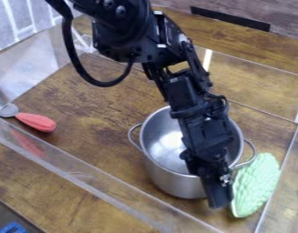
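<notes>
A steel pot [161, 155] with two loop handles stands on the wooden table. My black gripper [217, 189] reaches down over the pot's front right, its tip at the pot's lower right beside a pale green pad [256, 187]. The arm covers much of the pot's interior, and I cannot tell whether the fingers are open or shut, or whether they hold anything.
A red-handled tool [35, 120] lies on the left. Clear low panels run along the left, front and right. Bare wood [90, 118] lies left of the pot, and a blue object [10, 227] shows at the bottom left corner.
</notes>
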